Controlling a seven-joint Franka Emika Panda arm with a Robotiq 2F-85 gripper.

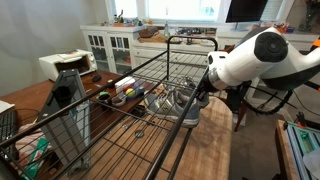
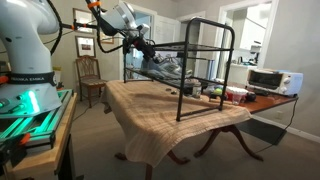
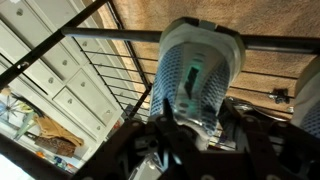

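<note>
A grey shoe (image 3: 172, 75) with a pale sole edge fills the middle of the wrist view, lying across a dark rail of the black wire rack (image 1: 132, 150). My gripper is shut on it near its opening. In exterior view 1 the gripper (image 1: 203, 92) reaches in from the right, and the held shoe (image 1: 190, 112) sits at the rack's side. A second shoe (image 1: 160, 104) is just left of it, and part of it (image 3: 309, 100) shows at the wrist view's right edge. The fingertips are mostly hidden by the dark gripper body.
The rack's upper shelf (image 2: 195, 47) and posts stand close around the gripper. The wooden table (image 2: 140, 108) has bare room in front. Small colourful items (image 1: 124, 92) lie behind the rack, and a toaster oven (image 2: 272, 82) stands farther back.
</note>
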